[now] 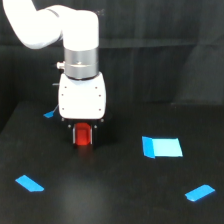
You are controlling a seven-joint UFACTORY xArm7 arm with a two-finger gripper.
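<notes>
A small red block (82, 134) sits at the left of the dark table, below the white arm. My gripper (83, 128) points down over it, its fingers close in at the block's left and right sides. It looks open around the block. The block's upper part is hidden by the gripper, and whether its base touches the table is hard to tell.
At the right lies a light-blue patch (167, 147) with a darker blue edge. Blue tape strips mark the table at front left (29, 184) and front right (200, 192). The middle front is clear; a dark curtain (150, 60) hangs behind.
</notes>
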